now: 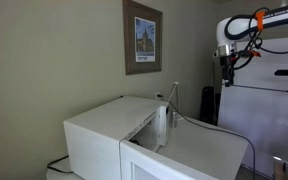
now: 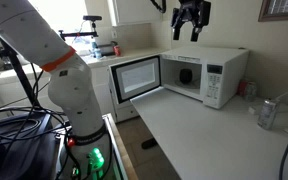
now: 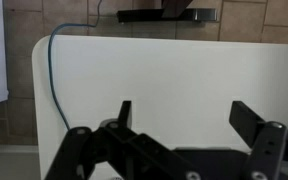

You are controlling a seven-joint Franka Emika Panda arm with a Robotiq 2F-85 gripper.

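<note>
High above the white table [image 2: 189, 135], my gripper stands open with nothing between its fingers. From the side it shows as the dark gripper [image 1: 227, 80] at the upper right, well clear of the surface. A white microwave [image 2: 216, 82] stands at the back of the table with its door [image 2: 136, 78] swung wide open. Inside the microwave is a small dark object [image 2: 186, 76], perhaps a cup. In the other exterior view, the microwave [image 1: 92, 140] hides its own interior.
A silver can stands right of the microwave, near the wall. A blue cable [image 3: 52, 72] runs over the table's edge in the wrist view. Most of the tabletop is bare. A framed picture [image 1: 143, 38] hangs on the wall.
</note>
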